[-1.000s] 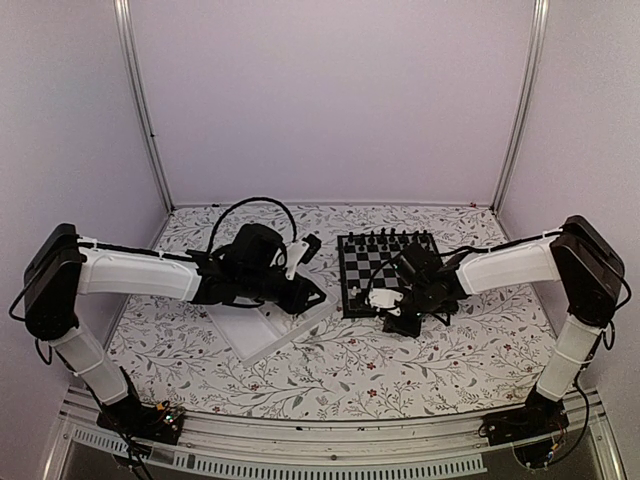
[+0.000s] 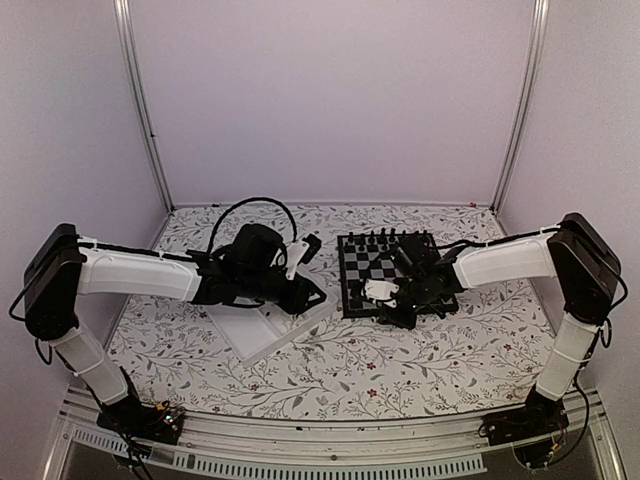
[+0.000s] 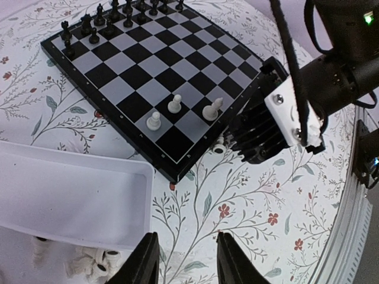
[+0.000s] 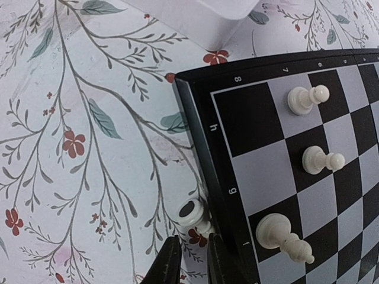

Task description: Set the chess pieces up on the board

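The chessboard [image 3: 151, 77] has black pieces [image 3: 109, 26] along its back edge and white pieces [image 4: 281, 231] near its front corner. A white piece [image 4: 192, 213] lies on its side on the cloth against the board's edge, just beyond my right gripper, whose fingers are apart with nothing clearly between them. My left gripper hangs over the white tray side, fingers apart and empty. Further white pieces [image 3: 95, 263] lie in a tray compartment in the left wrist view.
The white tray [image 2: 260, 345] sits left of the board, under my left arm. The floral tablecloth [image 2: 420, 370] is clear in front of the board except for one fallen white piece. Walls enclose the table at back and sides.
My right arm has shifted slightly over the board's front part in the top view. The left arm looks unchanged.
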